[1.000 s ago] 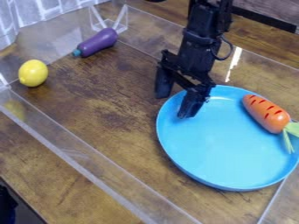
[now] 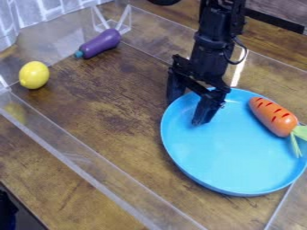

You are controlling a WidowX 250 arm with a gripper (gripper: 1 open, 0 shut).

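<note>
My black gripper [image 2: 197,91] reaches down from the top of the view to the upper left rim of a large blue plate [image 2: 228,157], its fingers spread open. Only the plate's rim shows between them. An orange toy carrot [image 2: 274,117] with pale green leaves lies on the plate's right side. A purple eggplant [image 2: 99,44] lies at the upper left, and a yellow lemon [image 2: 34,75] at the far left, both apart from the plate.
The wooden surface [image 2: 96,117] is clear between the lemon and the plate. Clear walls or edges run along the left and bottom.
The gripper has shifted slightly down and to the right over the plate's rim. The toys and plate look unmoved.
</note>
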